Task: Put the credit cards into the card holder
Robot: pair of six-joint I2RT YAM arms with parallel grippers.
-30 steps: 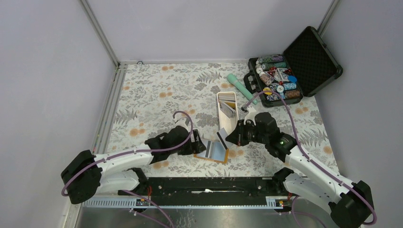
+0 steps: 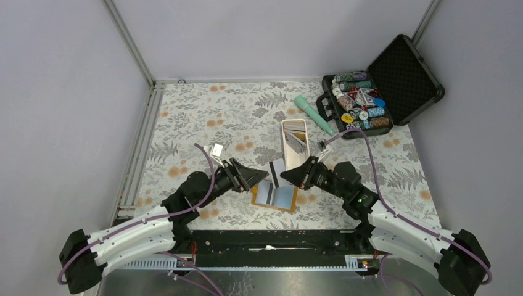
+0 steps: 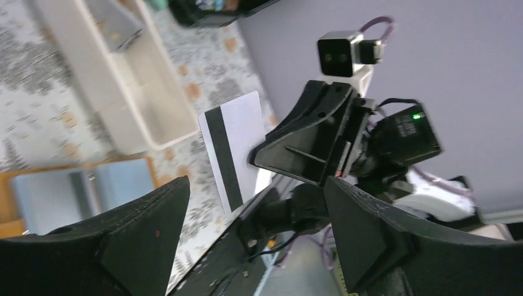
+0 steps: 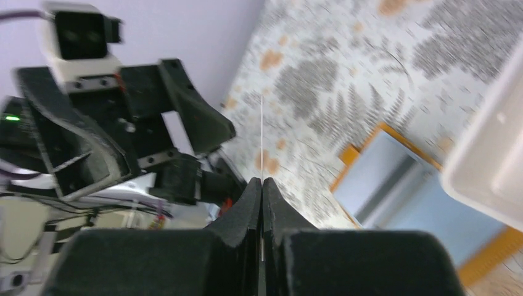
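A white card with a dark stripe is pinched by its edge in my right gripper, which is shut on it; the right wrist view shows it edge-on as a thin line. My left gripper stands part open, its fingers apart and empty, facing the card across a gap. On the table below lies the card holder (image 2: 273,195), opened flat, with an orange-brown border and pale blue inside. Behind it, the white tray (image 3: 132,92) has several cards (image 2: 296,140) in its far part.
An open black case (image 2: 356,102) full of small items stands at the back right, a green microphone-shaped object (image 2: 313,113) beside it. The patterned table's left side is clear. Both grippers are close together above the holder.
The left gripper has turned and opened toward the card, and its arm has shifted. My right gripper has moved slightly left, carrying the card with it.
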